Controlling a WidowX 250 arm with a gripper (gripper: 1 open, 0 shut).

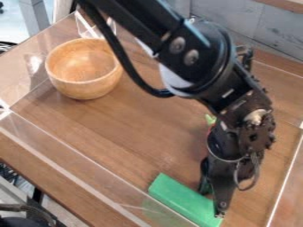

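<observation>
My gripper (219, 199) points down at the lower right of the camera view, its fingertips by the right end of a green block (180, 197) lying on the wooden surface near the front edge. Its fingers look close together; whether anything is between them is hard to see. A small bit of green (210, 119) shows behind the arm, where the rest of that object is hidden.
A wooden bowl (83, 80) stands at the upper left. The middle of the wooden surface (130, 133) is clear. Transparent edging runs along the front and right sides, and a grey wall stands at the back.
</observation>
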